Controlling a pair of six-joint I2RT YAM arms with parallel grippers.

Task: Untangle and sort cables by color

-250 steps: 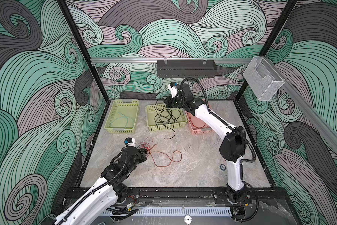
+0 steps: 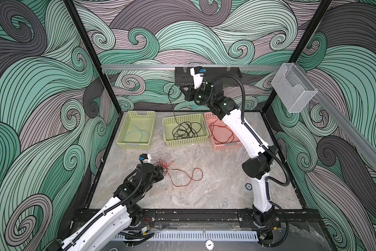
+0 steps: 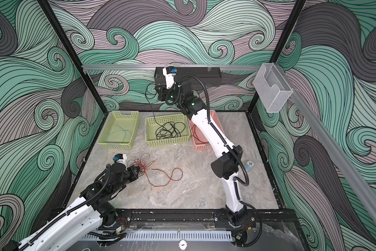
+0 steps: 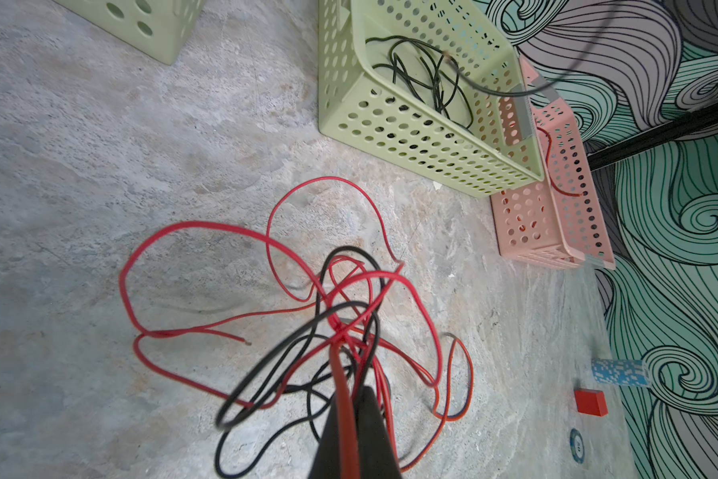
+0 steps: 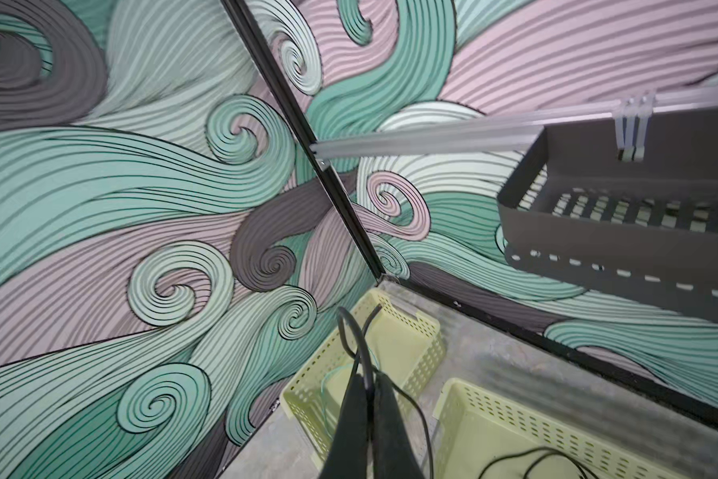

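Observation:
High above the middle green basket (image 2: 186,142), my right gripper is shut on a black cable (image 5: 359,343) whose length runs down into that basket. Coiled black cable (image 2: 187,130) lies inside it. My left gripper is low over the floor, shut on a red cable (image 4: 339,383); a black strand passes close by its fingertips. Around it spreads a tangle of red loops (image 4: 191,225) and black loops (image 4: 251,383). An orange-red strand (image 2: 192,179) reaches out to the right. The pink basket (image 2: 227,146) contains a red cable (image 2: 211,127).
At the left stands another green basket (image 2: 133,146) with a thin teal cable (image 2: 140,130) in it. A dark shelf bin (image 5: 622,239) hangs on the back rail, close to my right gripper. The floor at front right is mostly clear.
My right gripper has risen toward the shelf bin, lifting the black cable. The black end that hung over the basket's front onto the floor is gone from there. The left arm stays put.

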